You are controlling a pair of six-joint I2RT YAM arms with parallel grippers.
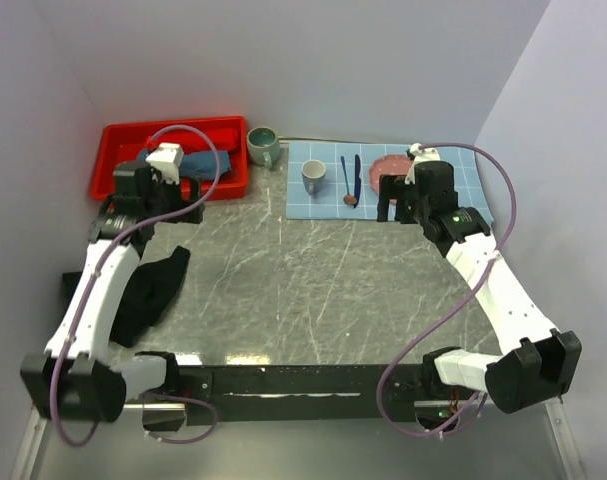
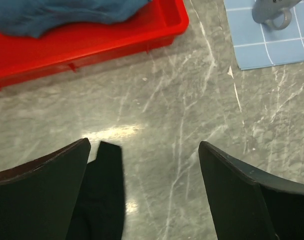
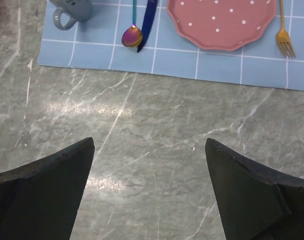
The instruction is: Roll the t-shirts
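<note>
A black cloth, seemingly a t-shirt (image 1: 155, 290), lies on the left of the table, partly hidden under my left arm. In the left wrist view, one narrow end of this black cloth (image 2: 107, 165) shows beside a finger. A folded blue cloth (image 1: 205, 165) lies in the red bin (image 1: 241, 185) at the back left, next to what looks like red cloth (image 1: 221, 138). My left gripper hangs open above the table just in front of the bin, nothing between its fingers. Open and empty too, my right gripper hovers over bare table in front of the plate.
A green mug (image 1: 264, 146) stands right of the bin. Along the back, a blue mat (image 1: 323, 209) bears a grey cup (image 1: 314, 175), a spoon (image 1: 349, 199), a knife (image 1: 358, 170), a pink plate (image 3: 222, 22) and a fork (image 3: 283, 37). Mid-table is clear.
</note>
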